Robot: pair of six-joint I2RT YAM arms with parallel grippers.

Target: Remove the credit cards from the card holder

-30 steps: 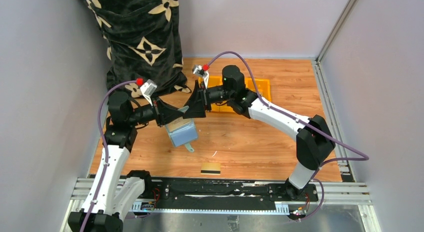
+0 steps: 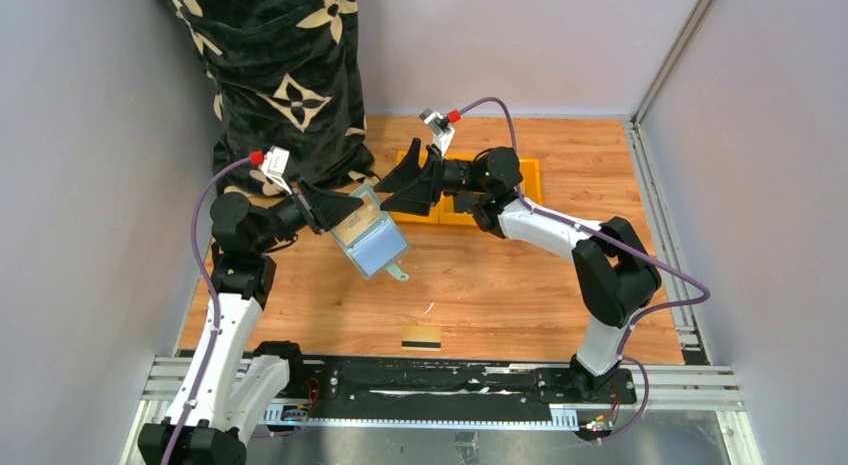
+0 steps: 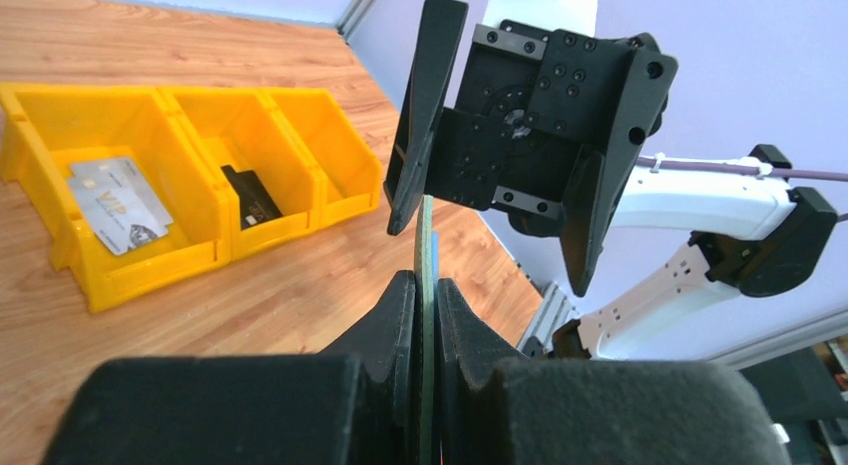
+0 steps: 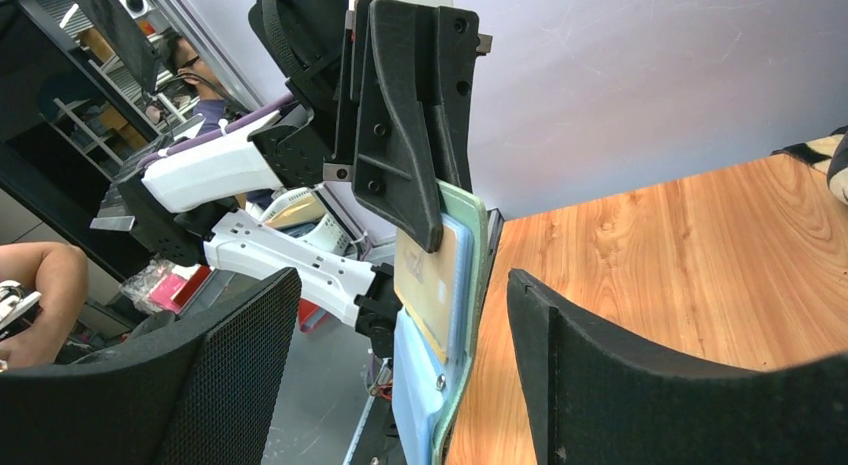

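Observation:
In the top view my left gripper (image 2: 352, 203) is shut on the upper part of the opened card holder (image 2: 378, 247), which hangs tilted above the table. A tan card (image 4: 422, 285) sits in one pocket of the holder, beside a pale blue flap (image 2: 376, 245). Edge-on in the left wrist view, the holder (image 3: 426, 285) is a thin green strip between the fingers. Just beyond the holder's upper edge, my right gripper (image 2: 388, 192) stands open with its fingers empty; the holder lies ahead of its fingers (image 4: 235, 360) in the right wrist view.
A yellow bin (image 3: 215, 255) stands behind the grippers. White cards (image 3: 118, 200) lie in its left compartment, a black card (image 3: 252, 197) in the middle one; the right one looks empty. A gold card (image 2: 421, 338) lies near the front edge. Dark patterned cloth (image 2: 285, 85) fills the back left.
My right gripper has moved right, away from the holder's upper edge, and is apart from it now. Still in the left gripper, the holder has turned, its lower end swinging to the right.

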